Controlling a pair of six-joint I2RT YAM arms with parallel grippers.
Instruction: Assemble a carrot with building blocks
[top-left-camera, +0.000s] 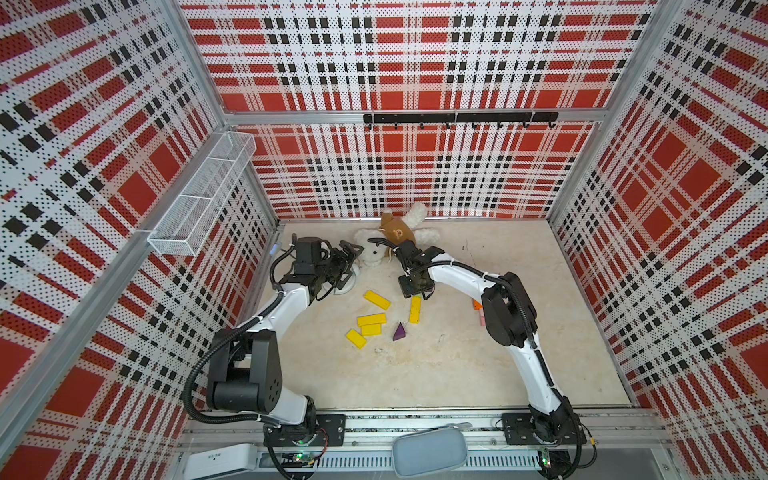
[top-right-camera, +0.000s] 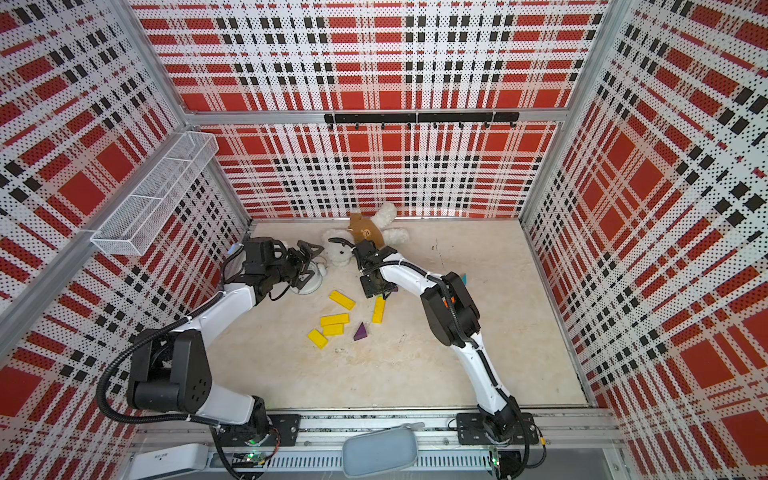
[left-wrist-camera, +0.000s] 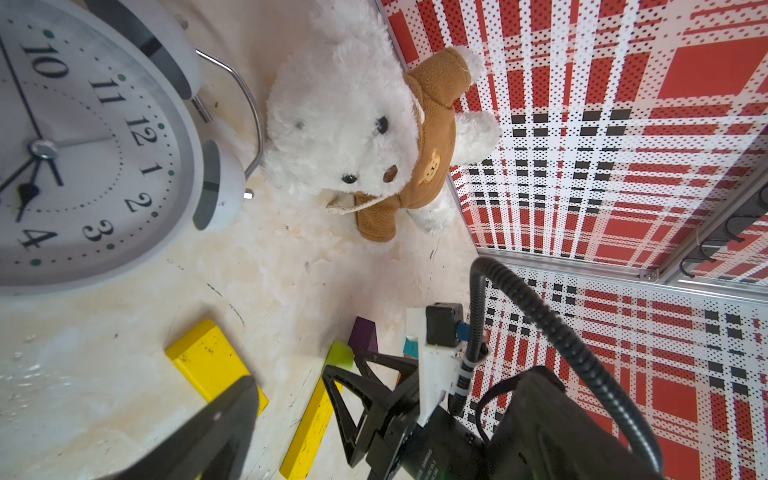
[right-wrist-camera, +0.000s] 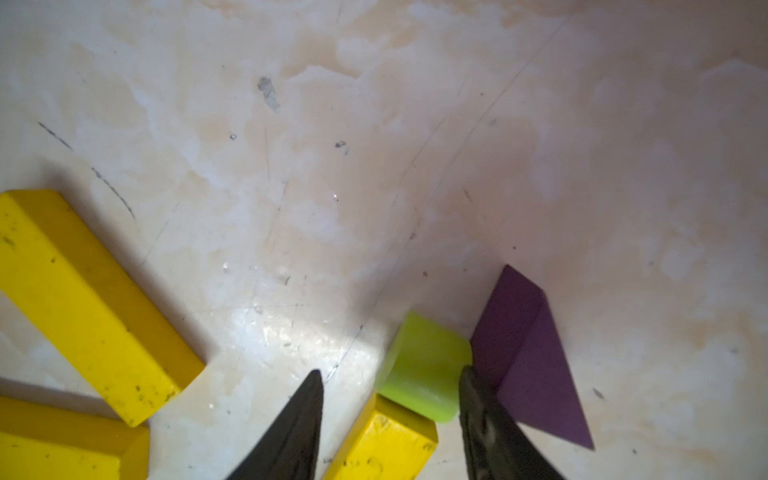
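Note:
In the right wrist view, a green block (right-wrist-camera: 424, 360) touches the end of a yellow block (right-wrist-camera: 382, 444) and a purple triangular block (right-wrist-camera: 524, 352). My right gripper is directly over the green and yellow blocks, fingers apart; nothing is clearly held. Several more yellow blocks (top-left-camera: 371, 319) and a second purple block (top-left-camera: 399, 332) lie toward the front in the top left view. My left gripper (top-left-camera: 348, 264) is above a white alarm clock at the left; in the left wrist view its fingers stand open, empty.
A white teddy (left-wrist-camera: 336, 120) in a brown top lies along the back. The clock (left-wrist-camera: 88, 192) sits left of it. An orange piece (top-left-camera: 477, 305) is partly hidden by the right arm. The front and far right of the table are otherwise clear.

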